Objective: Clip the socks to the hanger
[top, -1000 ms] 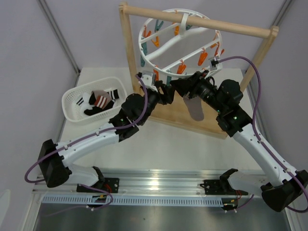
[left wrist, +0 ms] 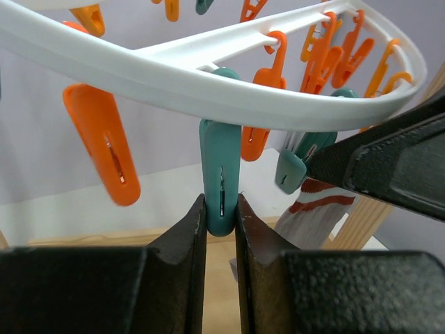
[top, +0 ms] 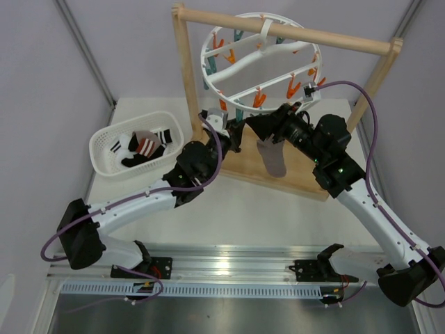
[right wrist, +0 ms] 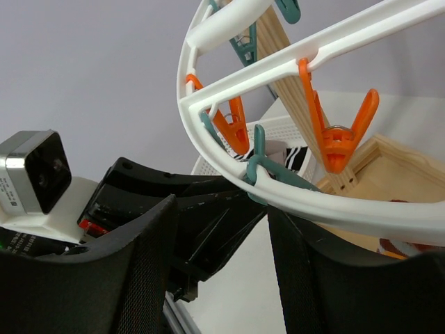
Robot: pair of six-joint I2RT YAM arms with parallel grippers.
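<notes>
The white hanger ring (top: 236,94) hangs from the wooden frame, carrying orange and teal clips. My left gripper is shut on a teal clip (left wrist: 221,167) dangling from the ring's front. Close beside it, at another teal clip, my right gripper stands open with nothing visible between its fingers. A grey sock with red stripes (top: 271,156) hangs below the ring, behind the right gripper; in the left wrist view it (left wrist: 313,212) is partly hidden by black fingers. More socks (top: 146,146) lie in the white basket.
The white basket (top: 101,153) sits on the table at left. The wooden frame's base (top: 243,170) lies under the ring, and its posts flank both arms. The table front (top: 229,223) is clear. The two grippers are very close together.
My left gripper has shifted slightly left at the ring, with the clip it holds; the hanging sock has swung a little. The right arm is almost unchanged.
</notes>
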